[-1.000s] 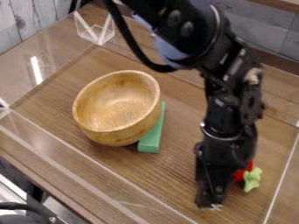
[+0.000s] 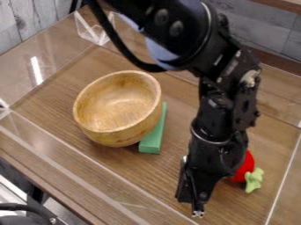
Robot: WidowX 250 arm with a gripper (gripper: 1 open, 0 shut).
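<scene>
My black gripper (image 2: 194,189) hangs low over the wooden table at the lower middle, shut, with nothing visible between its fingers. Behind it on the right, a red object with a green top (image 2: 245,171), like a toy vegetable or fruit, is partly hidden by the gripper body.
A wooden bowl (image 2: 118,107) sits on the left of the table (image 2: 70,167). A green block (image 2: 153,139) lies just right of it. The far left and front of the table are mostly clear.
My gripper has moved left, uncovering more of the red object with the green top on the right.
</scene>
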